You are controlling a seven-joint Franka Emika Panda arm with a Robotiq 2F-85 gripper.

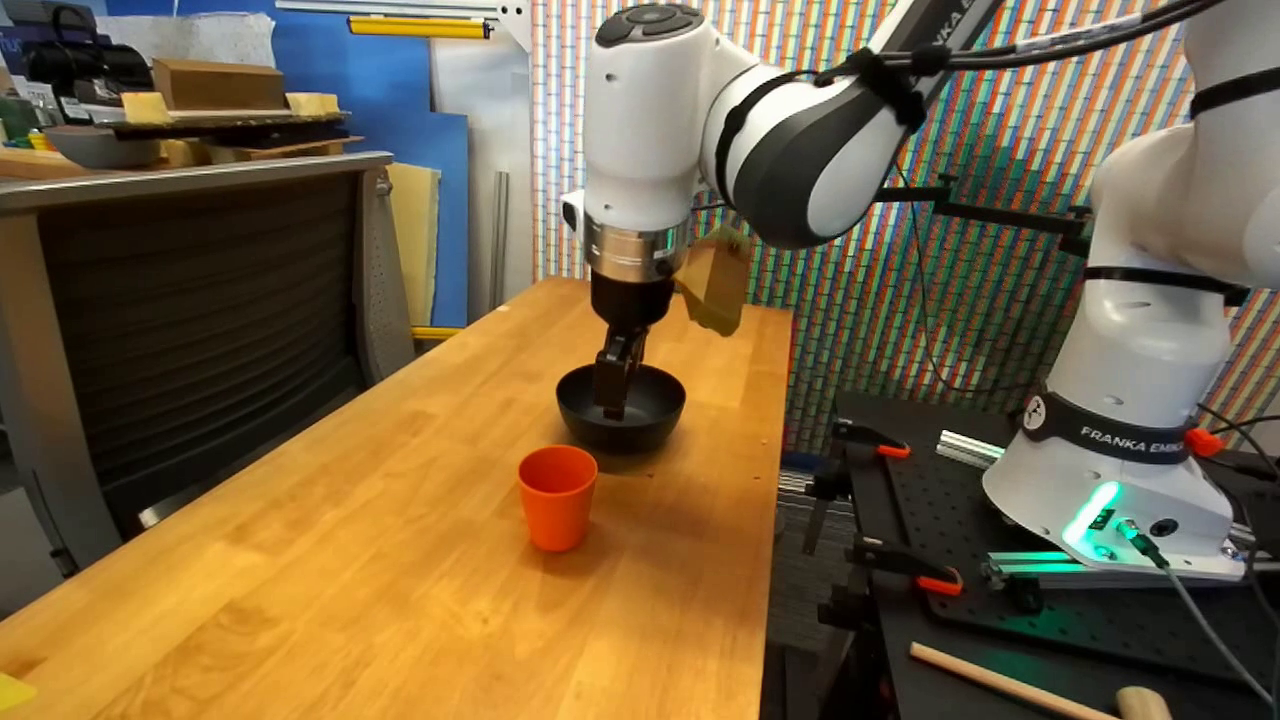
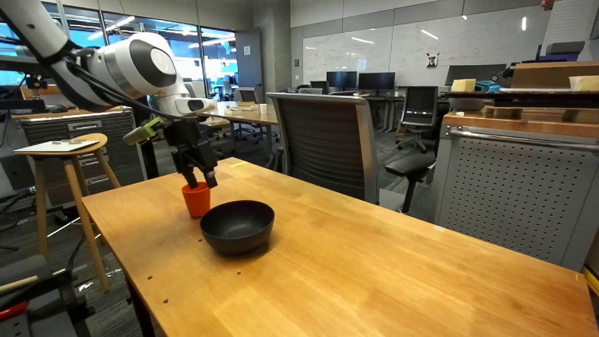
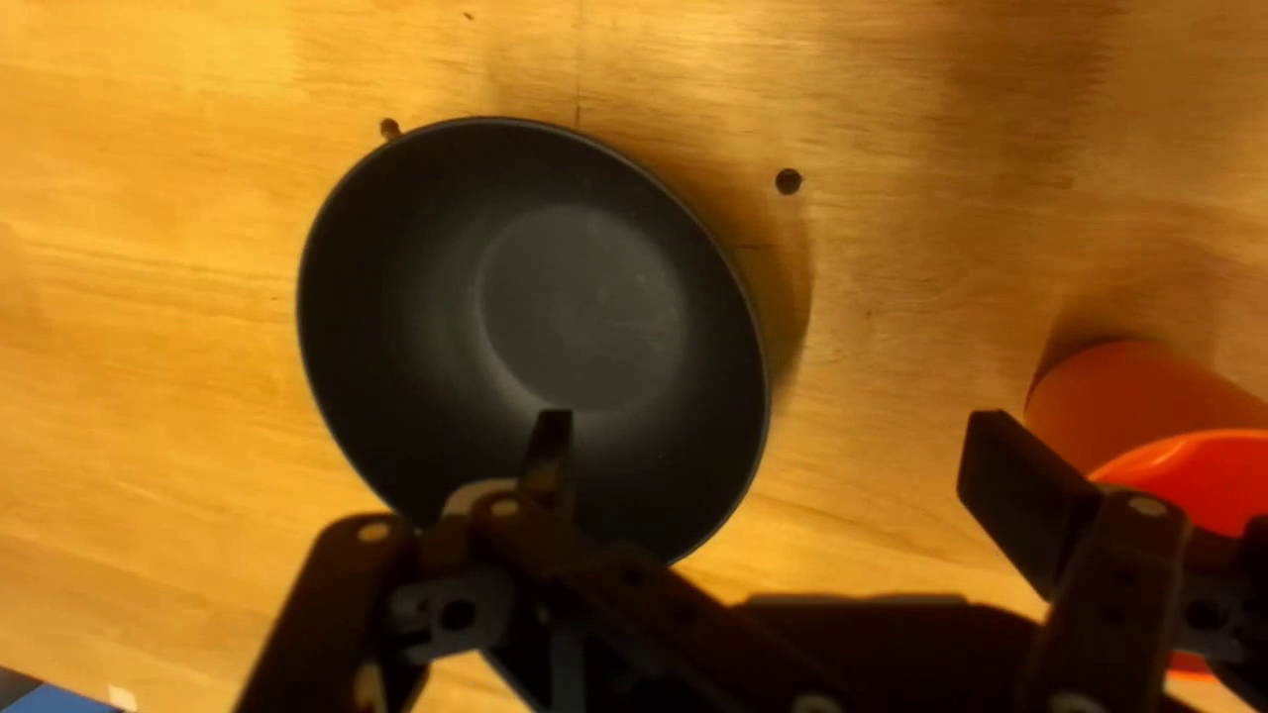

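A black bowl (image 3: 582, 309) and an orange cup (image 1: 558, 504) stand upright on the wooden table, a small gap apart. My gripper points down with its fingers wide apart, and part of the bowl and bare table show between them. In the wrist view one finger (image 3: 549, 458) overlaps the near part of the bowl, while the other finger (image 3: 1022, 499) partly covers the cup. From the side, the gripper (image 1: 613, 412) appears in front of the bowl's inside; in exterior view 2 the gripper (image 2: 200, 184) overlaps the cup's rim. Contact with either cannot be made out.
Wide stretches of the table (image 1: 396, 528) are clear. A grey chair (image 2: 331, 146) stands along one long side. Opposite it, the robot's base (image 1: 1104, 480) sits on a black bench with clamps and a wooden mallet (image 1: 1008, 684).
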